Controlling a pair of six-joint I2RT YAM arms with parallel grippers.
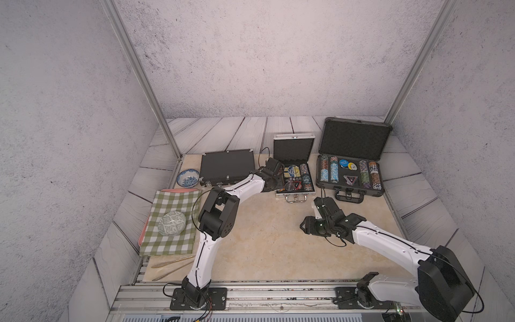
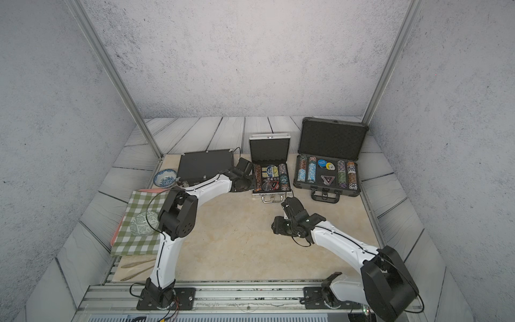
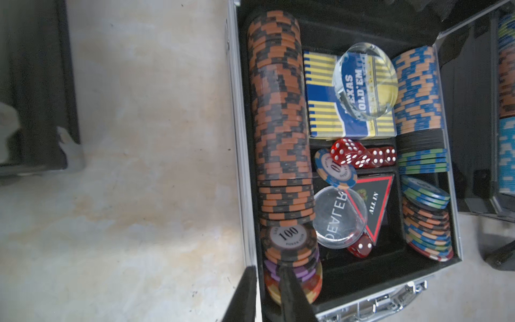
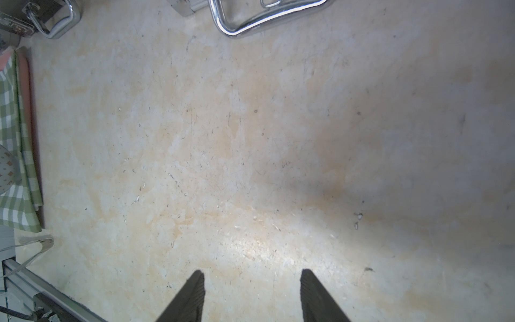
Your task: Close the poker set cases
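Note:
Toward the back of the table, the left black case (image 1: 228,165) has its lid down. The middle silver-edged case (image 2: 271,148) stands with its lid up, showing chips, cards and red dice. On the right, a larger black case (image 2: 332,140) also has its lid raised over rows of chips. My left gripper is part open, its fingertips a small gap apart over the front left wall of the middle case; contact cannot be judged. Lower on the table, my right gripper is open above bare tabletop, in front of the middle case's handle (image 4: 268,18).
A blue-patterned bowl (image 1: 187,177) sits left of the shut case. Nearer lies a green checked cloth (image 1: 182,244) with a patterned bowl (image 1: 171,223) on it, and wooden utensils (image 1: 172,262) in front. The table's middle is clear.

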